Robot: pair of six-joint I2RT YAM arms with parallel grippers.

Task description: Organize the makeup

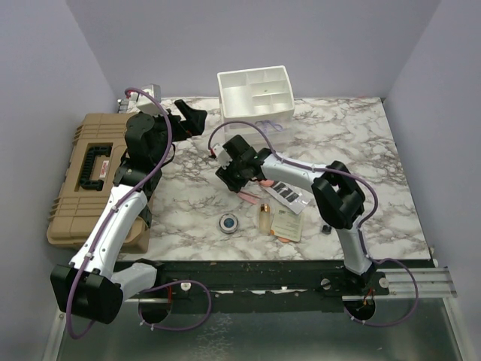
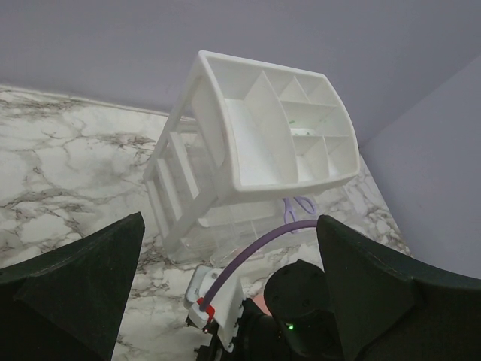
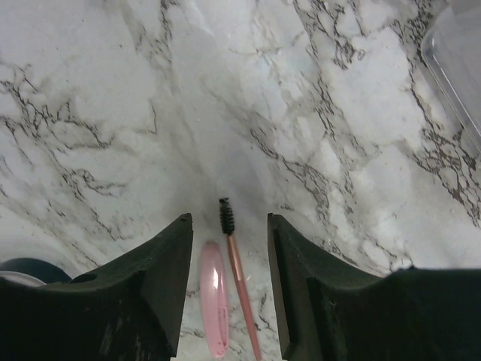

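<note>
My right gripper [image 1: 227, 179] hangs low over the table, fingers apart, above a thin brush with a dark bristle tip [image 3: 234, 256] and a pink tube [image 3: 213, 301]; nothing is visibly held. My left gripper [image 1: 186, 120] is raised at the upper left, open and empty. The white compartment organizer [image 1: 240, 94] stands at the back on a clear container holding purple scissors [image 2: 291, 210]. A round compact [image 1: 228, 223], a gold-topped bottle [image 1: 264, 220], a cream card [image 1: 287, 227] and palettes [image 1: 293, 198] lie around the right arm.
A tan hard case [image 1: 94, 203] fills the left side of the table. Bare marble [image 1: 188, 226] lies at front left and at back right. A small dark-capped item [image 1: 326, 229] lies at the right, partly behind the right arm.
</note>
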